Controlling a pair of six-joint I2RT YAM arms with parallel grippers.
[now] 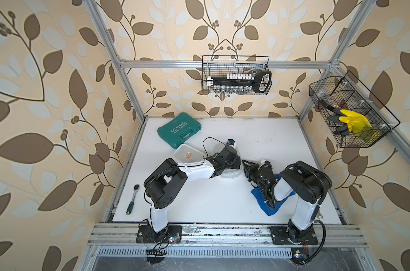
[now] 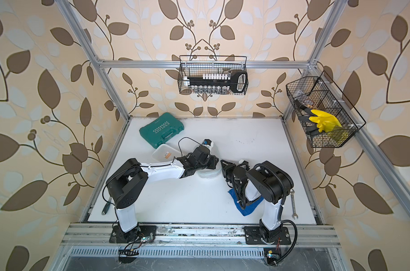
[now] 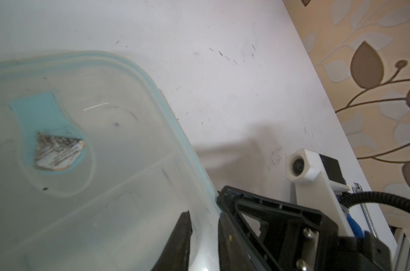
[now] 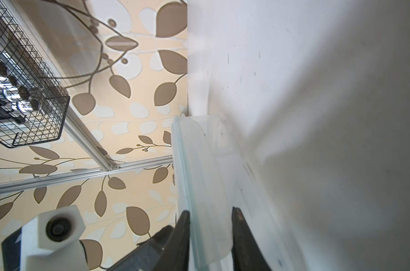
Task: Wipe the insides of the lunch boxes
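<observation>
A translucent lunch box point(image 1: 232, 174) with a pale teal rim stands mid-table, largely hidden under my left arm. In the left wrist view its surface point(image 3: 119, 135) fills the left side, with a teal patch and a torn label. My left gripper is over the box's edge, fingers apart. At the box's right side, my right gripper has its parted fingers on either side of the teal-edged wall; firm contact cannot be told. A second lunch box point(image 1: 188, 154) with an orange label sits behind the left arm. The blue cloth point(image 1: 261, 198) lies beneath the right arm.
A green case point(image 1: 179, 130) stands at the back left. A dark-handled tool point(image 1: 132, 200) lies by the left edge, a wrench point(image 2: 293, 204) near the right edge. Wire baskets point(image 1: 235, 76) hang on the walls. The table's back right and front middle are clear.
</observation>
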